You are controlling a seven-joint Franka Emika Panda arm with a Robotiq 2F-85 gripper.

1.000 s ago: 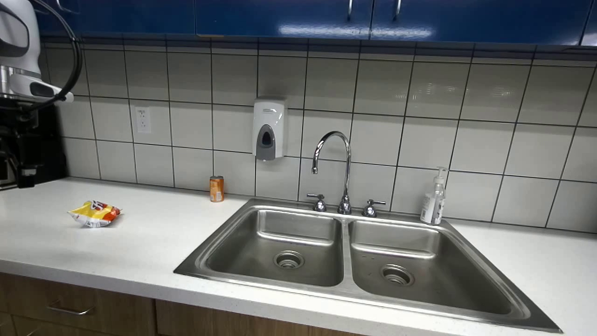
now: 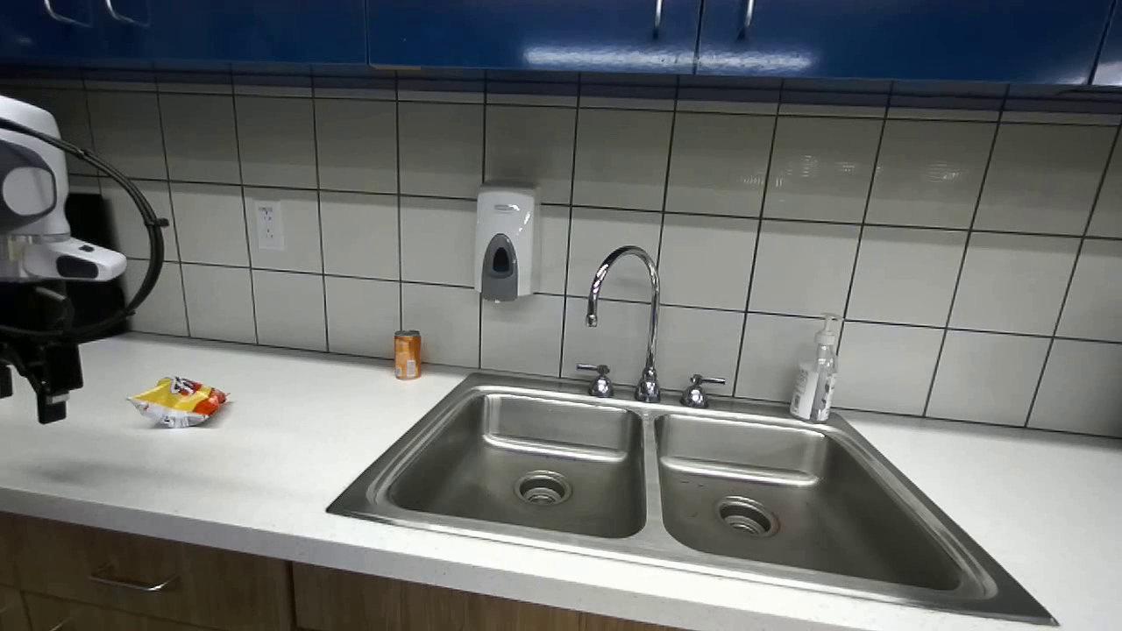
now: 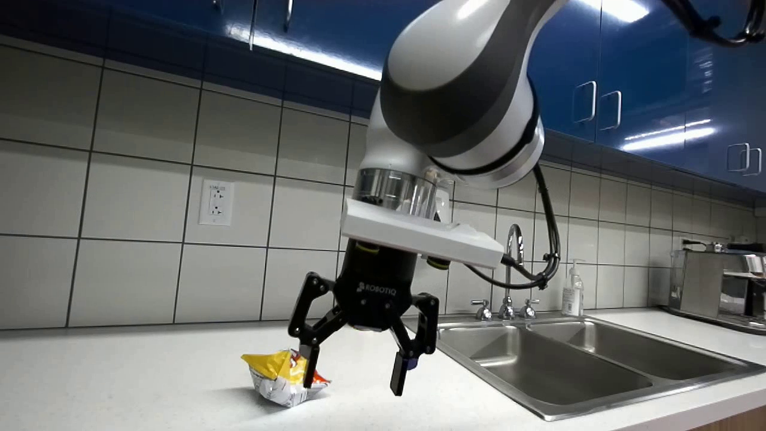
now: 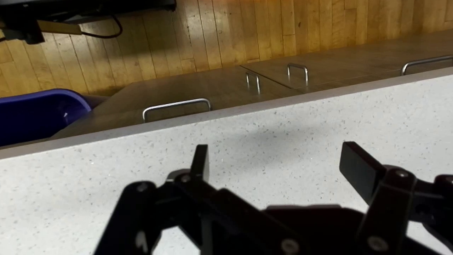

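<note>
A crumpled yellow, red and silver snack bag (image 2: 179, 403) lies on the white counter, left of the sink. My gripper (image 3: 353, 370) is open above the counter, pointing down, with wide space between its two fingers. In exterior view 2 one finger (image 3: 310, 366) overlaps the right part of the snack bag (image 3: 276, 381); whether they touch cannot be told. Exterior view 1 shows part of the gripper (image 2: 26, 394) at the left edge, left of the bag. Between the fingers in the wrist view, the gripper has only bare counter; the bag is out of that view.
An orange can (image 2: 407, 354) stands by the tiled wall. The steel double sink (image 2: 652, 473), its faucet (image 2: 652, 326) and a soap bottle (image 2: 815, 373) are to the right. The wrist view shows the counter's front edge (image 4: 254, 106) and a purple bin (image 4: 42, 112) below.
In exterior view 1, my gripper has come down lower toward the counter and shifted slightly right. The bag and the can have stayed in place.
</note>
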